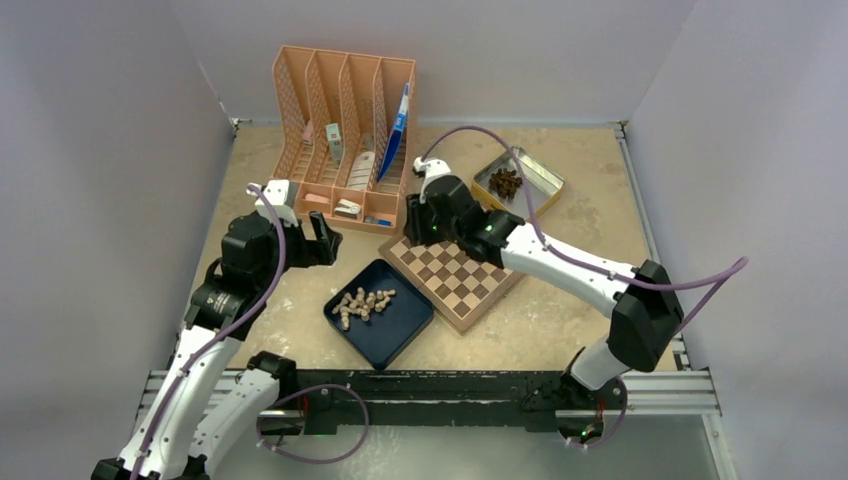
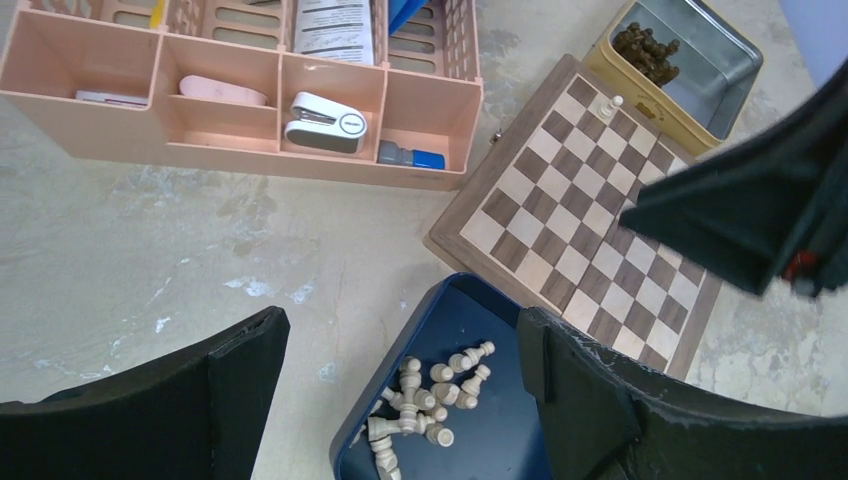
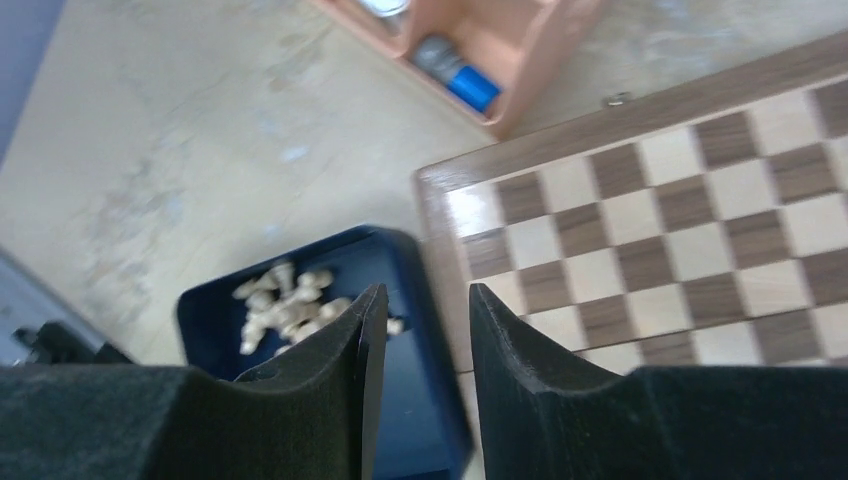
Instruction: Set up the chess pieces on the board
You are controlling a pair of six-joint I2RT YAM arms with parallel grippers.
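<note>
Several pale chess pieces [image 1: 362, 303] lie jumbled in the dark blue tray [image 1: 393, 345]. On the checkered board [image 1: 463, 292], one pale piece [image 2: 609, 108] stands near the far edge, beside the tin; the right arm covers this spot in the top view. Several dark pieces [image 2: 645, 55] lie heaped in the gold tin [image 2: 690, 118]. My left gripper [image 1: 327, 240] is open and empty, above the table to the left of the tray. High over the board's left corner is my right gripper, its fingers part open with nothing between them.
A pink organizer [image 1: 345, 130] with upright dividers and front bins stands behind the board and tray, holding a blue folder [image 1: 394, 135] and small stationery. Bare table lies left of the tray and right of the board.
</note>
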